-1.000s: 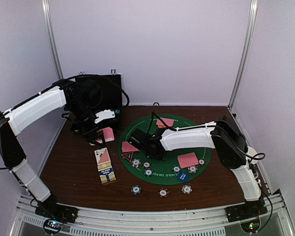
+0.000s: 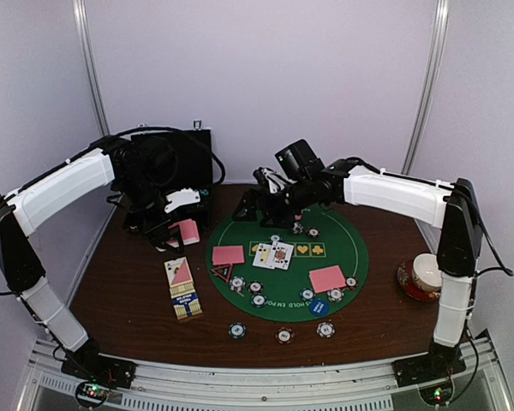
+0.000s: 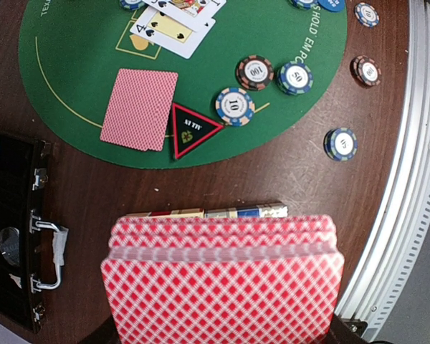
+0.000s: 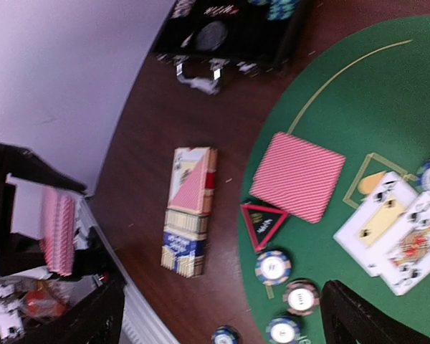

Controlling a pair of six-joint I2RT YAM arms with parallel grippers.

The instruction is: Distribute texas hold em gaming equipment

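A thick deck of red-patterned cards (image 3: 222, 287) is clamped in my left gripper (image 2: 173, 240), which hangs left of the green poker mat (image 2: 349, 235). Over the mat's back left part, my right gripper (image 2: 255, 205) is open and empty; both of its dark fingers (image 4: 93, 315) show in its own wrist view. Two overlapping face-up cards (image 2: 272, 255) lie at the mat's middle. Face-down cards rest at the mat's left (image 2: 228, 254) and right (image 2: 327, 278). Beside the left ones lies the triangular all-in marker (image 3: 193, 131). The right arm hides much of the mat's back.
Left of the mat is an opened card box (image 2: 182, 289). Behind the left arm stands an open black case (image 2: 193, 158). Several chips lie on the mat and along its front, including three chips (image 2: 284, 336) on the bare table. A cup (image 2: 427, 272) sits far right.
My right gripper has risen and moved back from low over the mat's middle, uncovering the face-up cards. Its arm now covers the mat's back. The left arm and its deck stay still.
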